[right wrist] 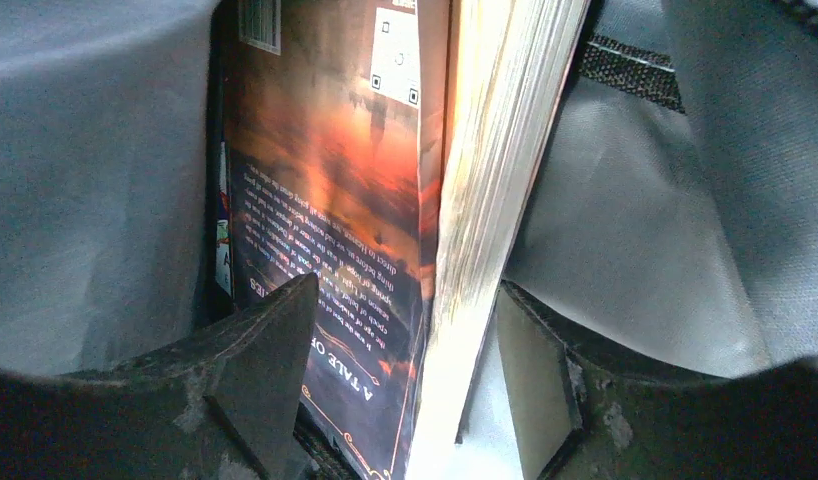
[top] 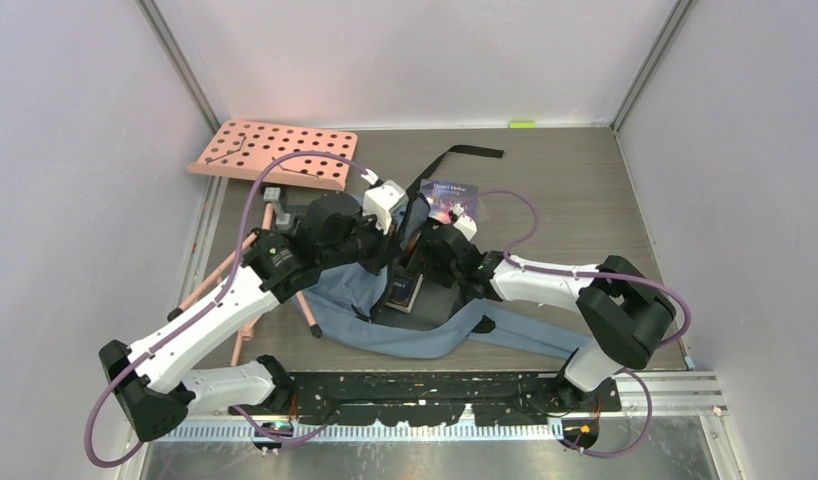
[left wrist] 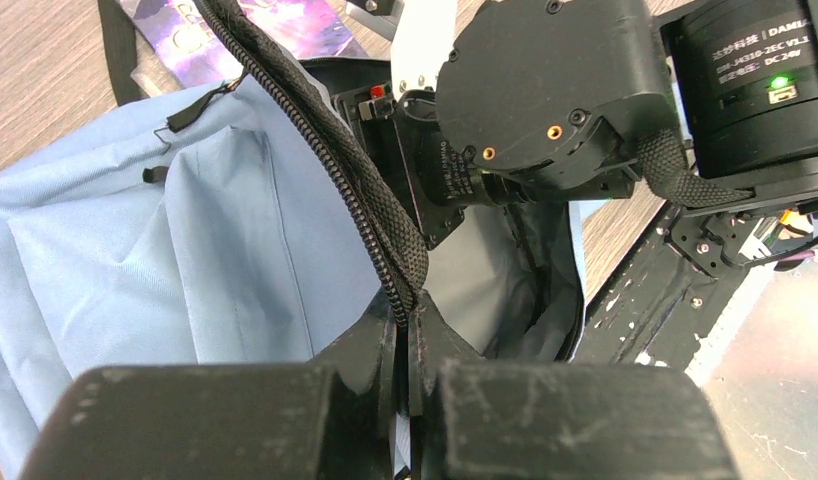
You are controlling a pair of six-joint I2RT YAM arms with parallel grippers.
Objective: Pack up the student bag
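The blue bag (top: pixel 385 337) lies open on the table, its dark mouth between my two arms. Inside it rests a book with an orange and dark cover (right wrist: pixel 330 230), its pale page edges along the right side. My right gripper is down in the bag with fingers spread on either side of this book, clear of its pages on the right. My left gripper is shut on the bag's zippered edge (left wrist: pixel 335 150) and holds it up. A purple book (top: pixel 447 198) lies on the table behind the bag.
A pink perforated shelf (top: pixel 275 150) stands at the back left, its pink legs beside the left arm. A black strap (top: pixel 475 151) trails behind the bag. Bare table (top: pixel 575 200) spreads out to the right.
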